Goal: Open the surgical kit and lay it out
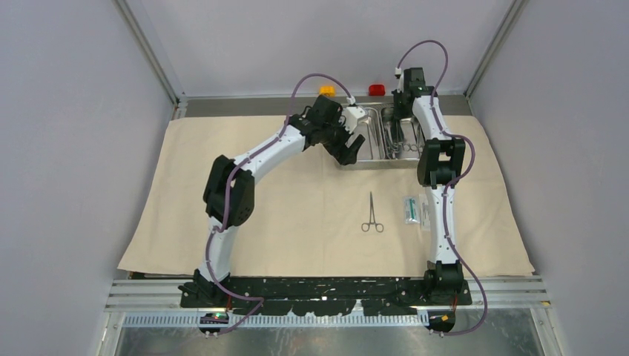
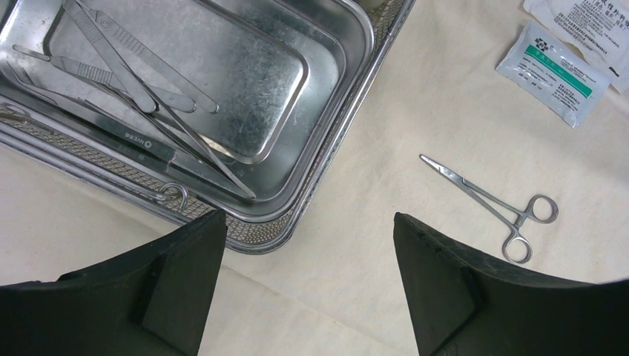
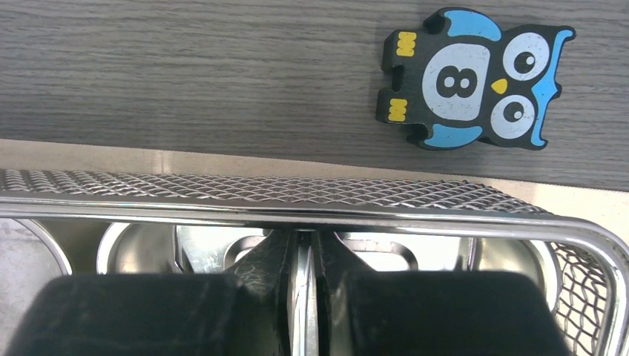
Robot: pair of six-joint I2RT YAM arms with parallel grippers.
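In the left wrist view, my left gripper is open, its fingers wide apart above bare cloth by a corner of the metal instrument tray (image 2: 348,126). Several tweezers (image 2: 133,70) and a scalpel handle (image 2: 122,137) lie in that tray. My right gripper reaches down inside the basket near its far wall, fingers close together. A shiny metal instrument (image 3: 301,311) shows in the narrow gap between them; whether they grip it is unclear. On the cloth lie scissor-handled forceps (image 1: 371,215) and a green-striped packet (image 1: 411,210).
The basket's wire rim (image 3: 222,211) runs right by the right fingers. Beyond it an owl-shaped block (image 3: 475,78) lies on the grey board. A second white packet (image 2: 590,30) rests beside the striped one. Cloth on the left (image 1: 185,170) is clear.
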